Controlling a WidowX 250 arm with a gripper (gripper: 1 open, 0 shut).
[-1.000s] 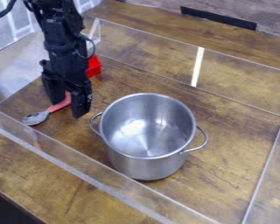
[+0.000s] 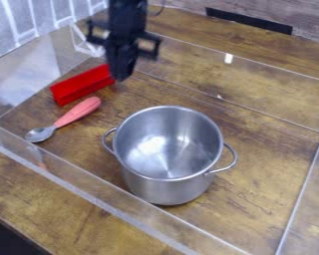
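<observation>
My gripper (image 2: 120, 62) is raised at the top of the view, blurred, above and right of a red block (image 2: 83, 85); it looks shut, and nothing shows held in it. A spoon with a pink handle (image 2: 77, 113) lies on the wooden surface in front of the red block, its steel bowl toward the front left. A steel pot (image 2: 169, 174) with two side handles stands right of the spoon.
Clear low walls edge the work area (image 2: 255, 169). The wood behind and to the right of the pot is clear.
My gripper has risen from over the spoon toward the back, uncovering the spoon and red block, which remain on the surface.
</observation>
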